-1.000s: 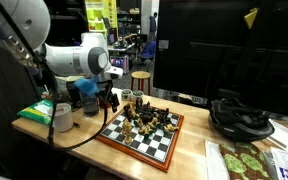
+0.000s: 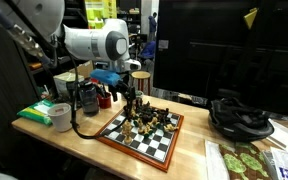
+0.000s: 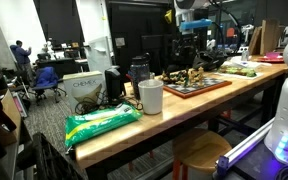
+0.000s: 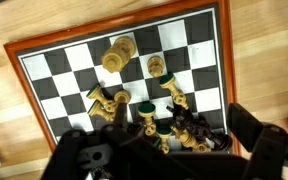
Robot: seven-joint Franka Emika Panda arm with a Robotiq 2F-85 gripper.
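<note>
A brown-framed chessboard [image 2: 160, 152] with black and white squares lies on the wooden table. In the wrist view, two light wooden pieces stand apart from the others: a larger piece [image 4: 119, 53] and a small pawn [image 4: 156, 66]. Several light pieces lie toppled, among them a green-based piece [image 4: 175, 93]. Dark pieces [image 4: 212, 137] crowd the board's near right part, partly hidden by the gripper. Above the board hangs my gripper, its dark fingers [image 4: 252, 130] wide apart and nothing held between them.
Left of the board are a white cup [image 2: 61, 117], a dark jar [image 2: 89, 98] and a green bag [image 3: 102, 124]. A black bag [image 2: 240, 119] sits to the right, with patterned sheets [image 2: 244, 162] in front. Behind the cup stands a white box [image 3: 84, 91].
My arm has swung rightward from the table's left side, bringing the gripper over the back left of the chessboard. The pieces show no visible movement.
</note>
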